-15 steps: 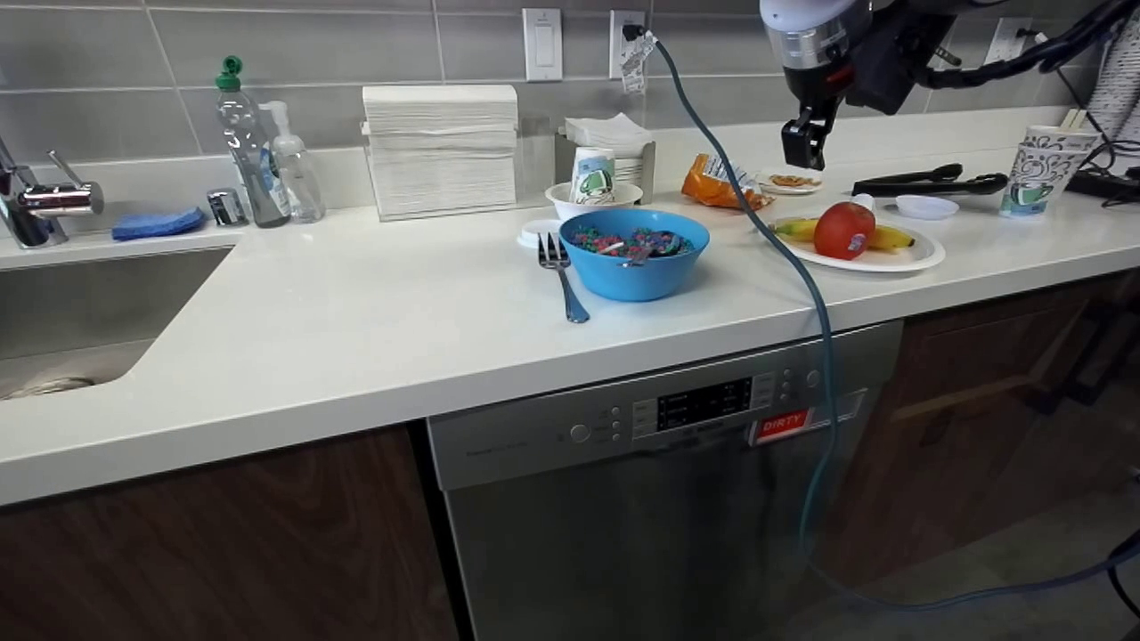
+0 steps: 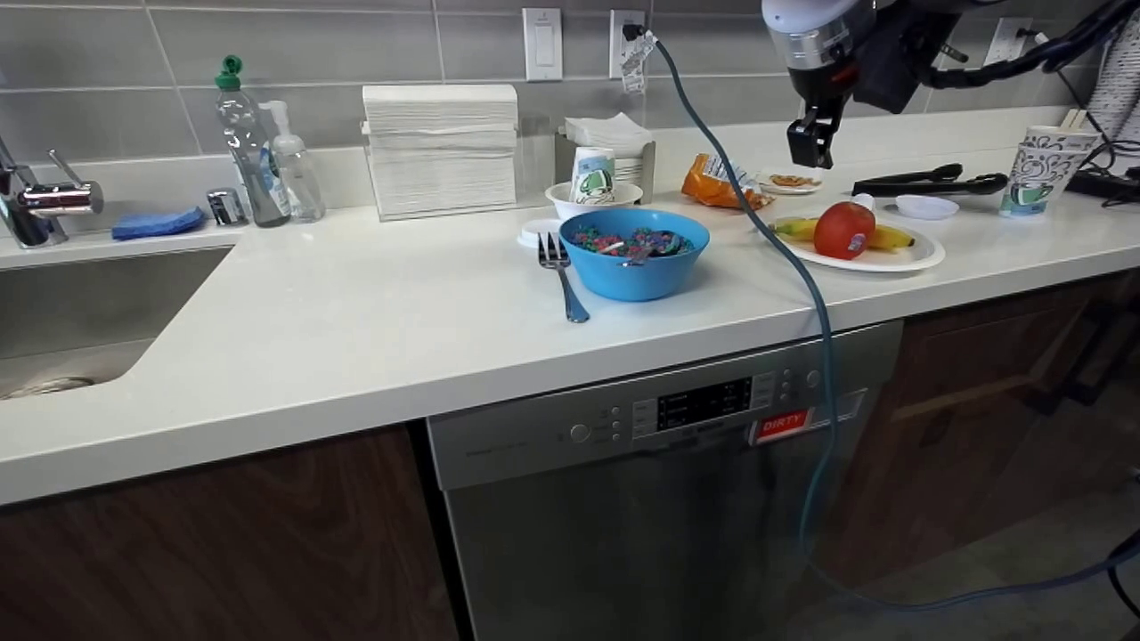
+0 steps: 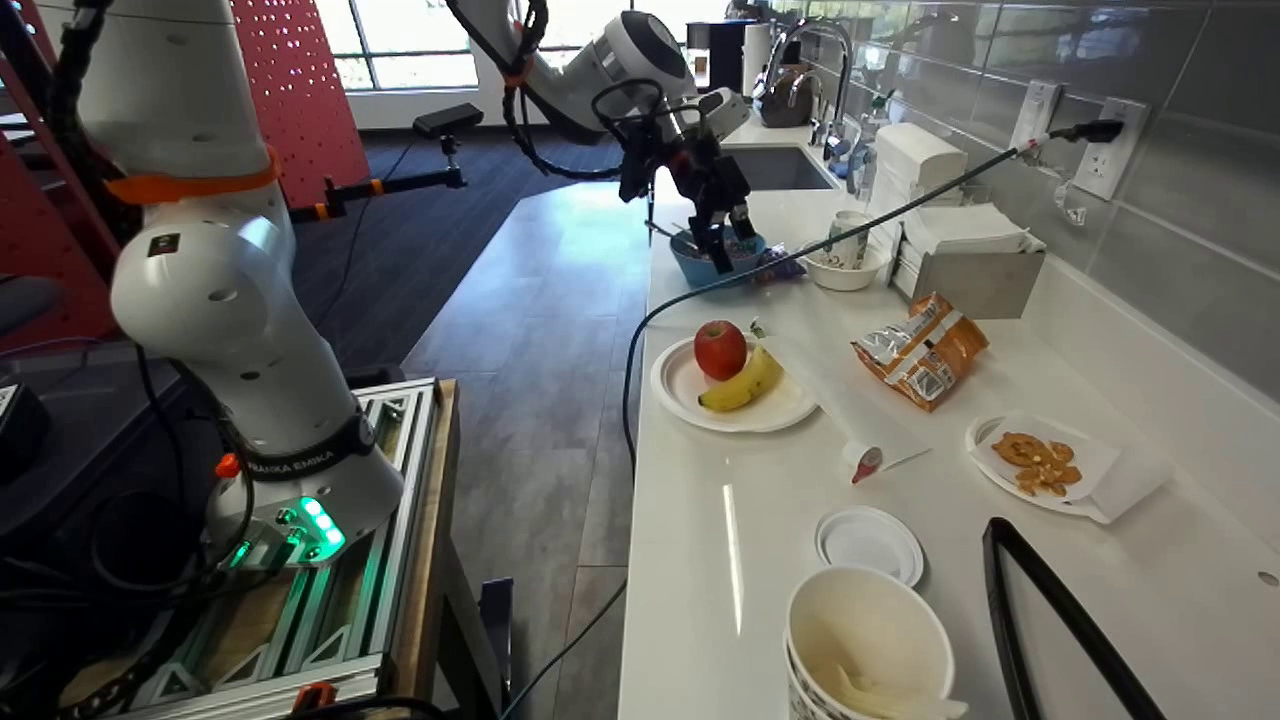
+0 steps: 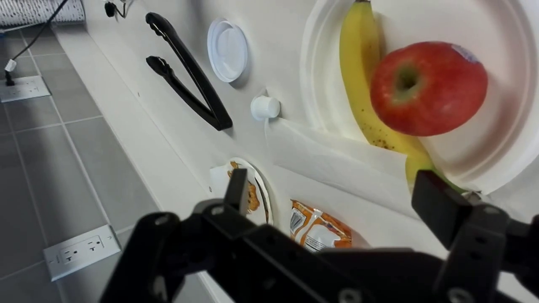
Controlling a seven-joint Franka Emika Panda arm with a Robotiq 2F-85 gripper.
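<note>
My gripper is open, its two dark fingers wide apart with nothing between them. In exterior view 1 it hangs above the counter, over the area of the plate. A red apple [image 4: 429,88] and a yellow banana [image 4: 359,75] share a white plate [image 4: 510,151], the apple resting against the banana. An orange snack bag [image 4: 321,227] lies beyond the fingers in the wrist view, with a small plate of cookies [image 3: 1041,462] nearby. The blue bowl [image 2: 631,274] holds colourful wrapped pieces, and a fork [image 2: 566,283] lies beside it.
A blue cable [image 2: 785,251] runs from the wall outlet across the counter and over its front edge. Black tongs [image 4: 194,75], a white lid [image 4: 227,50] and a paper cup [image 2: 1047,171] stand or lie to the right. Counter space between sink [image 2: 96,310] and fork is clear.
In exterior view 1 my gripper has shifted very slightly to the right. The objects on the counter have not moved.
</note>
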